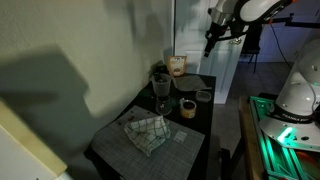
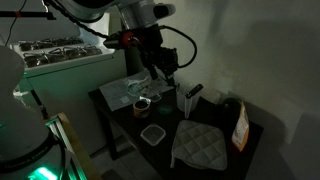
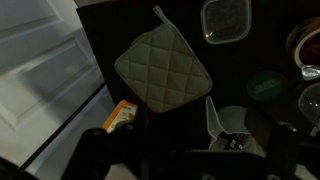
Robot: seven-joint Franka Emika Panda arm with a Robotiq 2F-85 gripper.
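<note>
High above the far end of the dark table hangs my gripper (image 1: 208, 49), open and apart from everything on the table. In the wrist view the gripper's dark fingers (image 3: 262, 128) show at the bottom edge. Below lie a grey quilted pot holder (image 3: 163, 68) and a clear square container (image 3: 226, 18). A clear holder with a black object in it stands near the fingers, with a dark green round lid (image 3: 267, 86) beside it. At the table's edge is an orange and white package (image 3: 121, 115).
A checked cloth (image 1: 148, 132) lies on a grey mat (image 1: 178, 152) at the table's near end. A small brown-rimmed bowl (image 1: 188, 108) and glassware (image 1: 161, 87) stand mid-table. The wall runs along one side; a white door (image 3: 45, 60) is beyond the far end.
</note>
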